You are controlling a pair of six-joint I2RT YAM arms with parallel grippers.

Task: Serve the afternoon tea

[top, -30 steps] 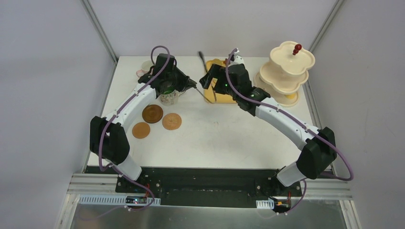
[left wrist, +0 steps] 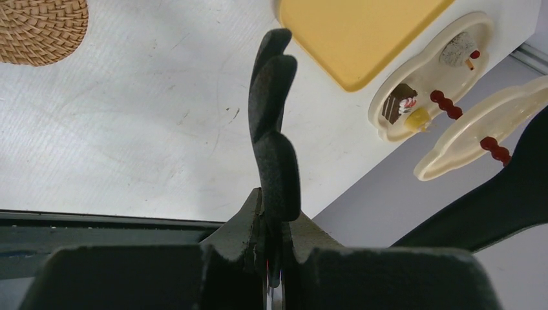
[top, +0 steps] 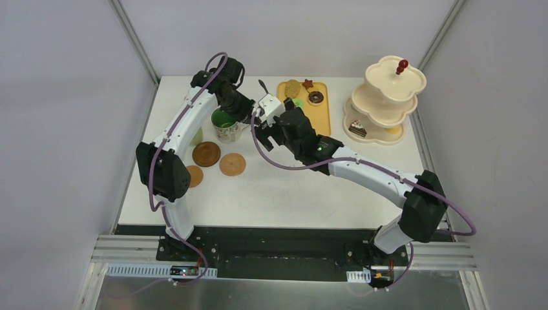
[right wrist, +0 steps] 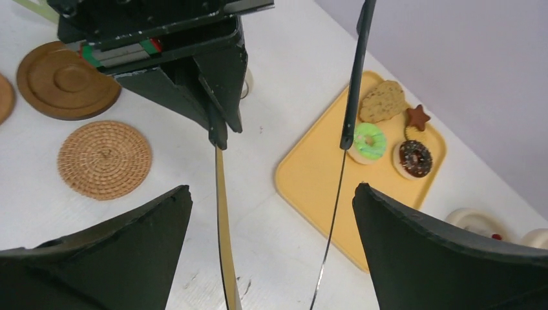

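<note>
A pair of tongs with black tips [left wrist: 276, 129] and thin arms [right wrist: 223, 226] spreads out in a V. My left gripper is shut on one black tip. The other tip [right wrist: 349, 123] points free, up and to the right in the right wrist view. My right gripper is open, its fingers [right wrist: 139, 236] apart on either side of the two arms. Where the arms join is out of that view. On the yellow tray [top: 320, 124] lie a chocolate donut [right wrist: 413, 159], a green donut [right wrist: 369, 141] and cookies [right wrist: 382, 101].
A floral mug [top: 228, 132] with a green inside stands under the left arm. Round mats [top: 232, 164] and a brown saucer [top: 206, 154] lie in front. A tiered stand [top: 395, 77] with cakes is at far right. The front middle table is bare.
The right gripper has moved left, close up to the left gripper. The left gripper is slightly further left, with the tongs; their free tip has shifted left.
</note>
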